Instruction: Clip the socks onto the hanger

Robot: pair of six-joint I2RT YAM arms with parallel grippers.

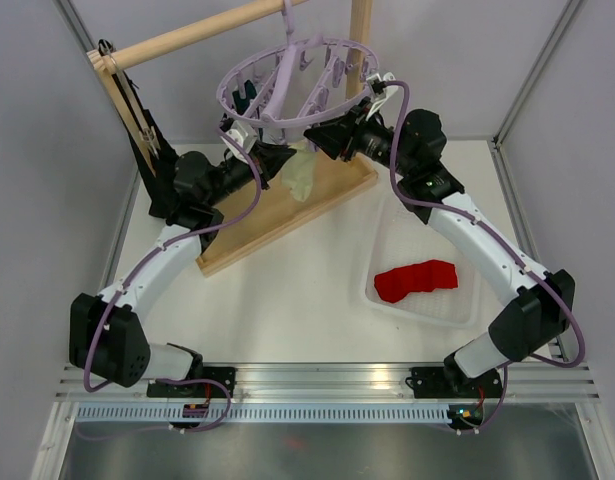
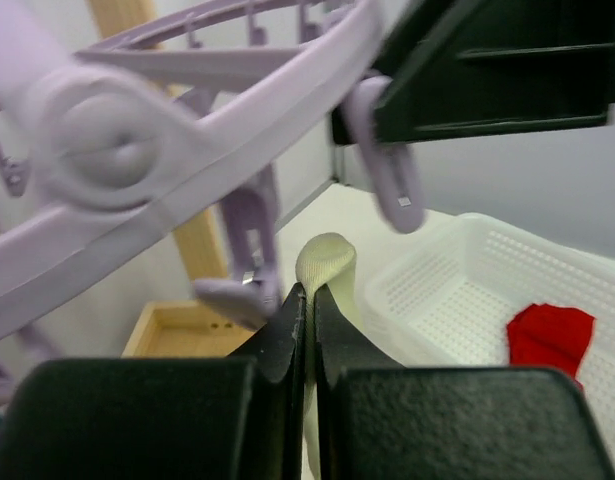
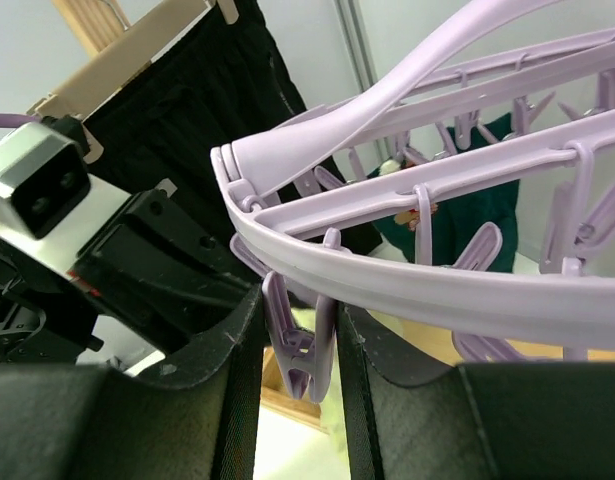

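Note:
The lilac round hanger (image 1: 287, 122) hangs at the top of the top view. Below its rim hangs a pale yellow-green sock (image 1: 299, 178); my left gripper is shut on its top edge. My right gripper is shut on a lilac clip (image 3: 299, 360) at the rim. From the left wrist, that clip (image 2: 382, 150) appears above and right of the sock's top (image 2: 327, 262), with a gap between. A red sock (image 1: 415, 280) lies in the white bin.
A dark green sock (image 3: 477, 215) hangs from the far part of the hanger. The wooden stand (image 1: 192, 33) rises behind, its base (image 1: 252, 225) below the hanger. The white bin (image 1: 372, 290) stands at the right. The front middle of the table is clear.

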